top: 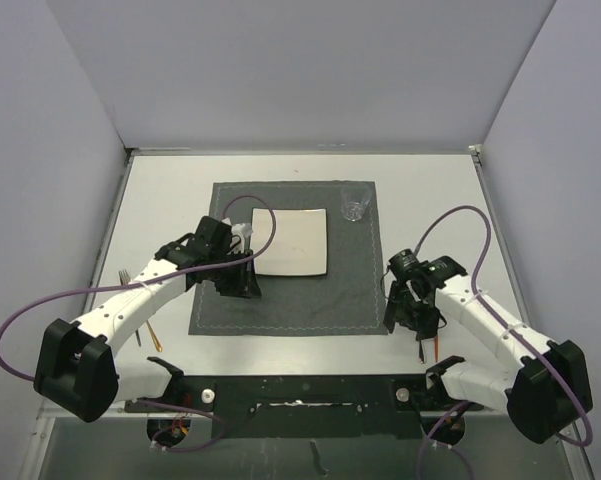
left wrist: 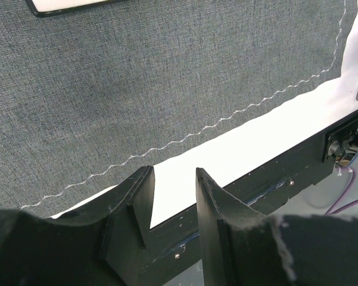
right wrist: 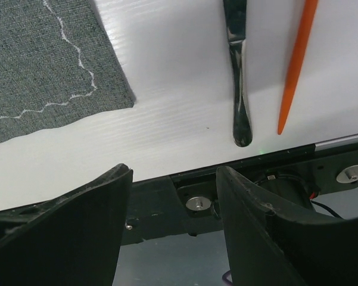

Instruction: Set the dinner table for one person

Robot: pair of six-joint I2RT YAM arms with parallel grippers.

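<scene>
A grey placemat (top: 290, 310) holds a white square plate (top: 290, 240) and a clear glass (top: 355, 203) at its upper right. Over its left part my left gripper hangs part open and empty. My right gripper, also empty with fingers apart, is above the mat's lower right edge, near a dark-handled knife (right wrist: 240, 95) and an orange utensil (right wrist: 295, 68) lying on the white table. A fork (top: 125, 277) and an orange-ended utensil (top: 153, 335) lie at the left, partly hidden by the arm.
Bare white table (top: 430, 190) surrounds the mat, with walls at back and sides. A black rail (top: 300, 390) runs along the front edge.
</scene>
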